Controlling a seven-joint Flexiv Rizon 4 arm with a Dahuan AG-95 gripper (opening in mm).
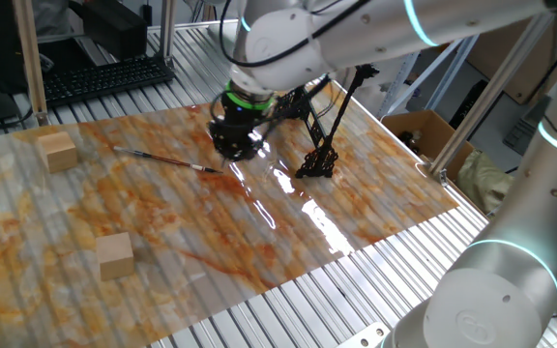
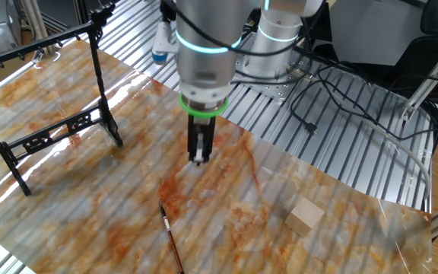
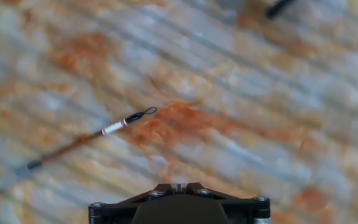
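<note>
A slim brush (image 1: 172, 160) with a brown handle and a hanging loop lies flat on the marbled sheet. From the wrist it appears at left, its brown handle (image 3: 73, 149) slanting and the loop end toward the middle. My gripper (image 2: 198, 160) hangs above the sheet, apart from the brush, pointing down. Its two fingertips meet at the bottom of the wrist view, and nothing shows between them. Two wooden blocks rest on the sheet: one block (image 1: 58, 153) near the far left edge, another block (image 1: 115, 256) closer to the front.
A black rack (image 2: 57, 131) stands upright on the sheet, close to the arm in exterior view 1. Past the sheet's edge is a keyboard (image 1: 109, 81). Loose cables (image 2: 356, 106) lie on the slatted metal table. Open room surrounds the brush and blocks.
</note>
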